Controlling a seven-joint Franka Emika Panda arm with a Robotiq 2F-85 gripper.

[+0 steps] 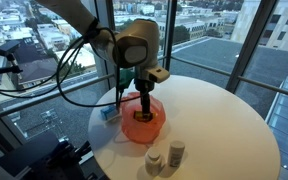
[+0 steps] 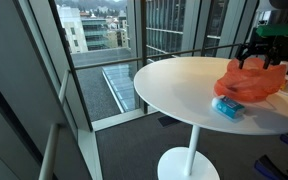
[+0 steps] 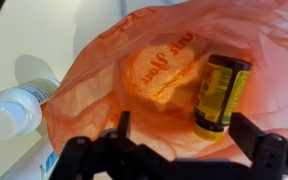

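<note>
An orange plastic bag rests on the white round table, its mouth facing up. Inside it lies a bottle with a black and yellow label, seen from above in the wrist view. My gripper is open above the bag, one finger to each side, with nothing between them. The bottle lies a little ahead and toward the right finger in that view. From the second exterior view the bag hides the bottle, and the gripper's fingers reach the bag's upper part.
A blue and white box lies beside the bag. On its other side stand a white bottle and a pale can. The table is bare to the right, and glass walls surround it.
</note>
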